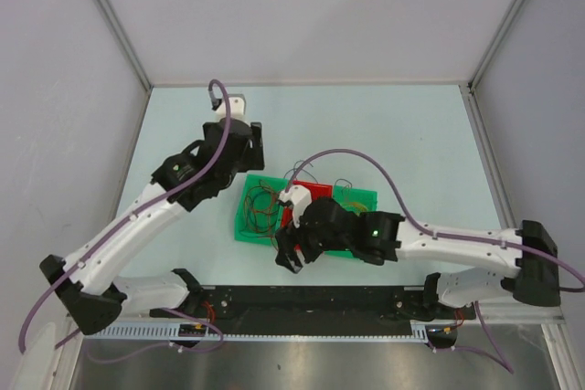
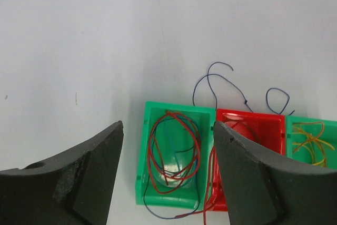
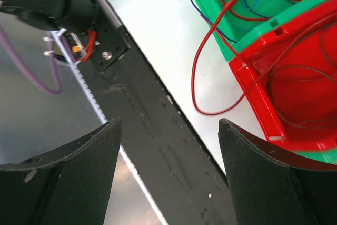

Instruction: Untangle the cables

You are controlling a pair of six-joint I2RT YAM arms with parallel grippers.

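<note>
A tangle of red and blue cables [image 2: 196,134] lies in the left green bin [image 2: 168,202]. A red cable loop [image 3: 194,85] hangs from the red bin [image 3: 253,97] over its front edge. Two dark cables [image 2: 222,77] lie on the table behind the bins. Yellow cables [image 2: 310,139] sit in the right green bin [image 2: 329,127]. My left gripper is high above the table, behind and left of the bins, its fingers apart and empty. My right gripper stands open over the front of the red bin, nothing between its fingers.
The white table [image 1: 411,134] is otherwise free behind and to the right of the bins. A dark strip [image 3: 158,109] runs along the table's front edge. The right arm [image 1: 457,246] covers part of the right bin in the top view.
</note>
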